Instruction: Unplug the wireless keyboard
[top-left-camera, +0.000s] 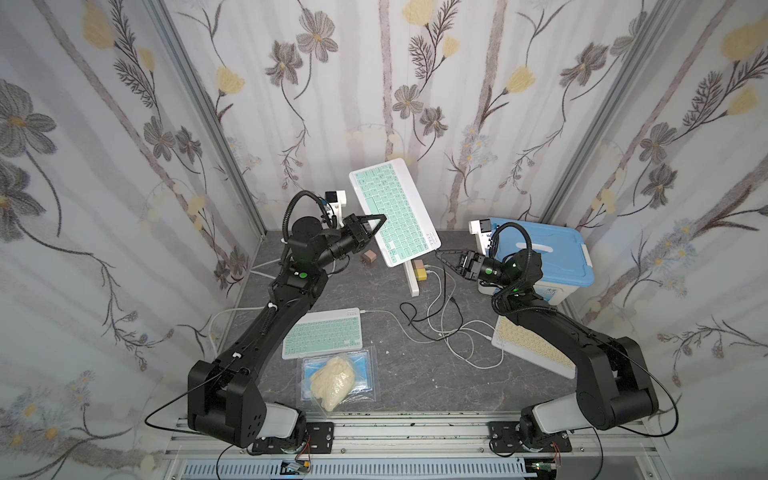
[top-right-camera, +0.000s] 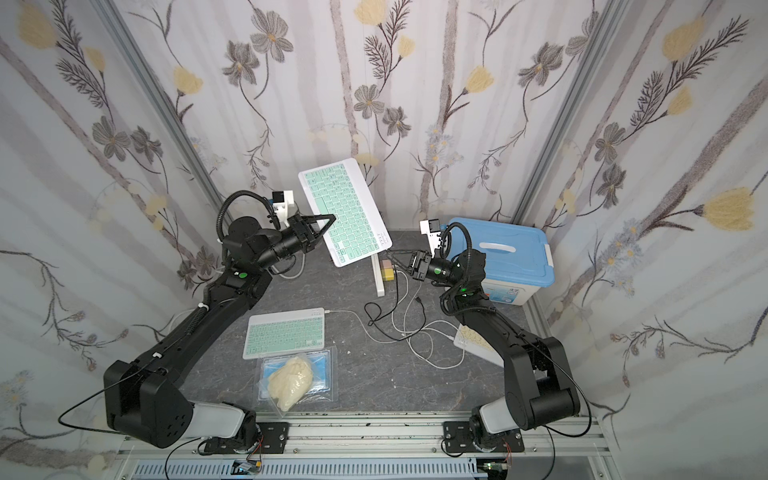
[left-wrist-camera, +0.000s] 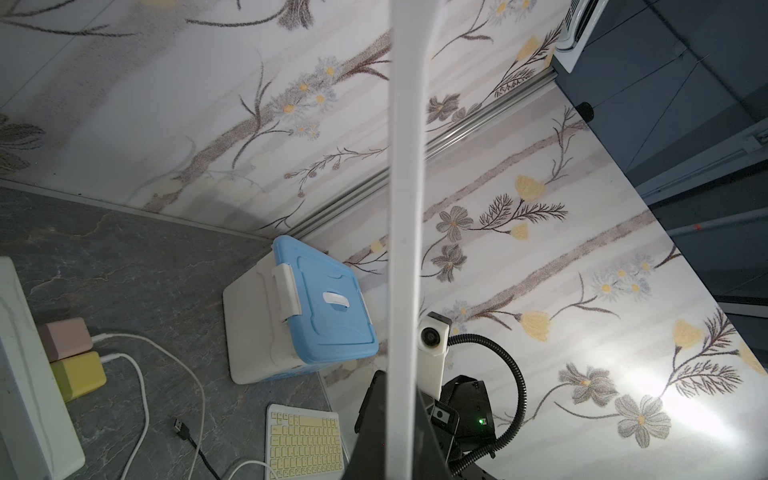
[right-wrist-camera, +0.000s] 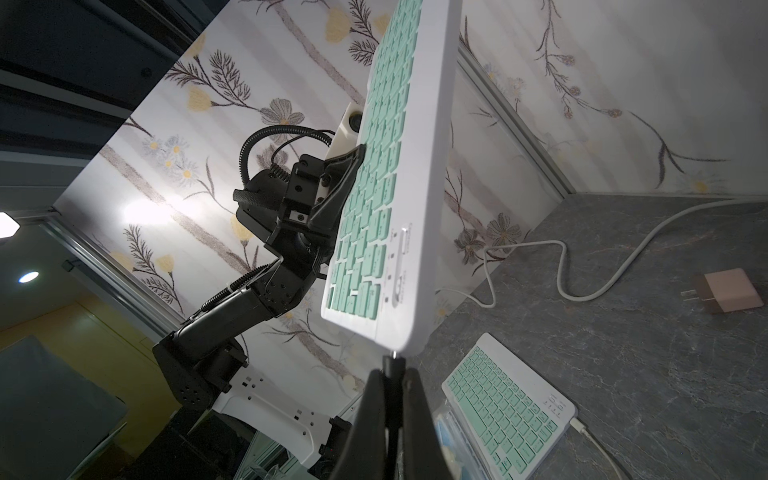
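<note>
A white keyboard with mint keys (top-left-camera: 396, 208) is raised and tilted at the back middle, my left gripper (top-left-camera: 380, 217) shut on it near its left edge. In the left wrist view its white edge (left-wrist-camera: 406, 240) runs vertically up the middle. My right gripper (top-left-camera: 440, 253) is at the keyboard's lower right corner; in the right wrist view its fingertips are together just below that corner (right-wrist-camera: 408, 332), shut, with a dark, thin shape along them that may be a plug or cable, unclear.
A second mint keyboard (top-left-camera: 320, 334) with a cable lies front left, beside bagged items (top-left-camera: 334, 382). A yellow-key keyboard (top-left-camera: 532, 348) and lidded box (top-left-camera: 544, 248) are on the right. A power strip (top-left-camera: 411, 278) with chargers, and tangled cables, occupy the middle.
</note>
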